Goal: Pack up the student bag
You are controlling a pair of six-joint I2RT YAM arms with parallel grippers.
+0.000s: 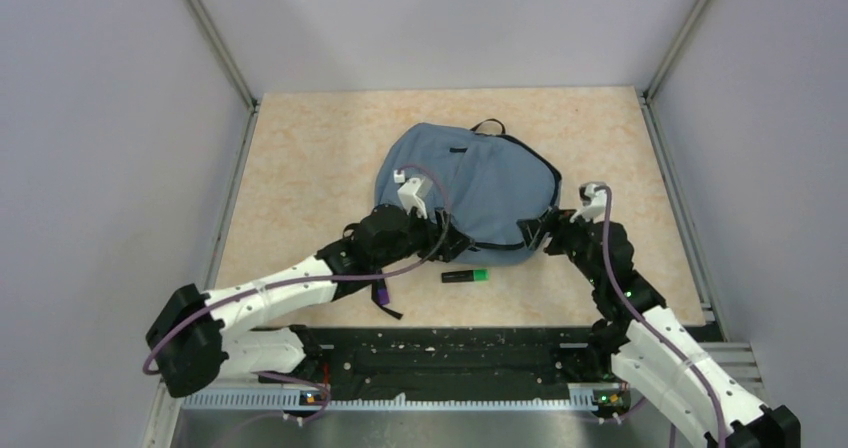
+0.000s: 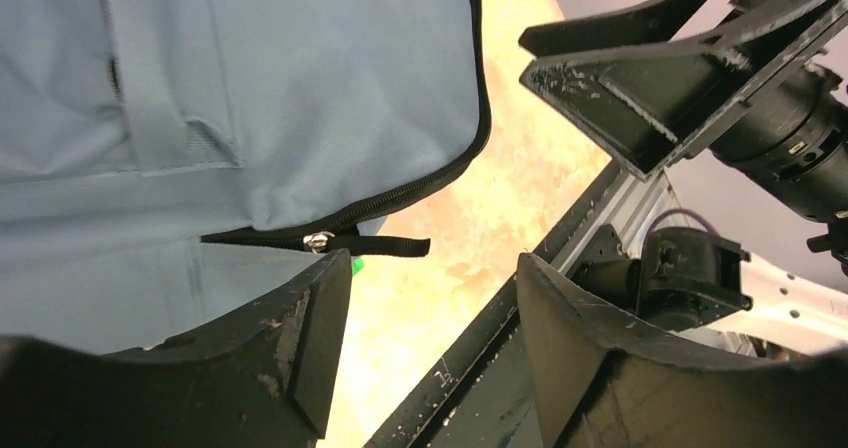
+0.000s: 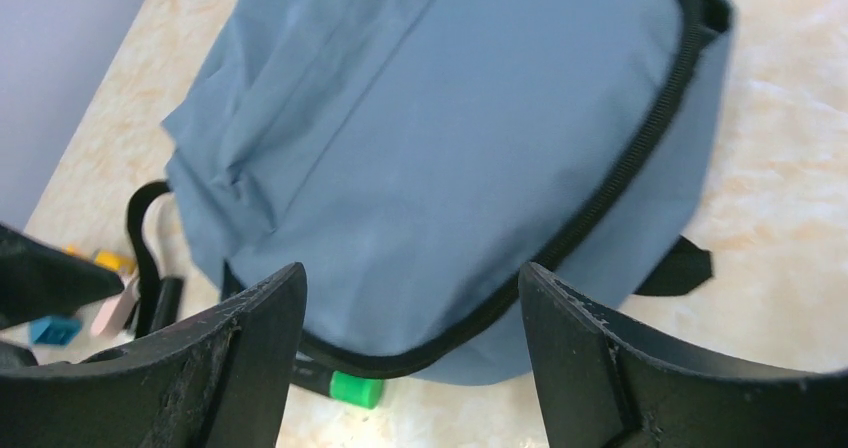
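The blue-grey student bag (image 1: pixel 490 183) lies flat on the table, its black zipper (image 2: pixel 440 180) running along the right and front edges. A zipper pull (image 2: pixel 318 241) with a black tab shows in the left wrist view, beyond the left fingertips. My left gripper is part open over the bag's front edge, nothing held between its fingers. At the bag's right front corner is my right gripper, also part open; the bag's zipped edge passes beneath its fingers, with no grip on it visible. A black marker with a green end (image 1: pixel 465 276) lies in front of the bag.
A black strap (image 1: pixel 388 311) with a purple item (image 1: pixel 383 296) lies left of the marker, partly under the left arm. Small coloured items, including a blue one (image 3: pixel 55 330), appear at the right wrist view's left edge. The table's right side is clear.
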